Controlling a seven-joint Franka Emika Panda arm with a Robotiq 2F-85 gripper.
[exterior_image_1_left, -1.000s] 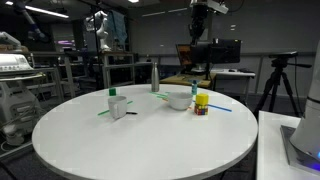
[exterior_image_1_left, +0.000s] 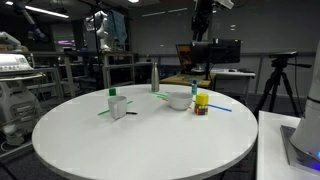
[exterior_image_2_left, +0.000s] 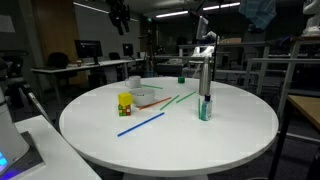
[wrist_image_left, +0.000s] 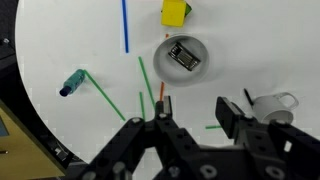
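Observation:
High over the round white table, my gripper stands part open, its two dark fingers apart with nothing between them. Below it in the wrist view is a grey-white bowl (wrist_image_left: 202, 61) with a small dark and silver object (wrist_image_left: 183, 56) inside. A yellow block (wrist_image_left: 175, 12) lies just beyond the bowl; exterior view 1 shows a yellow thing (exterior_image_1_left: 202, 99) with red and green below it. The white mug (wrist_image_left: 270, 108) is right of the gripper, on its own. Nothing touches the fingers.
Blue (wrist_image_left: 126, 25), green (wrist_image_left: 147, 80) and orange sticks lie scattered on the table. A blue-green bottle (exterior_image_2_left: 205, 108) stands near the table edge, with a tall metal bottle (exterior_image_2_left: 206, 80) farther back. A dark marker (exterior_image_1_left: 131, 113) lies by the mug. The table's front left (exterior_image_1_left: 80, 145) is clear.
In exterior view 1 the arm has shifted slightly up and to the right, still high above the table. The objects on the table stay where they were.

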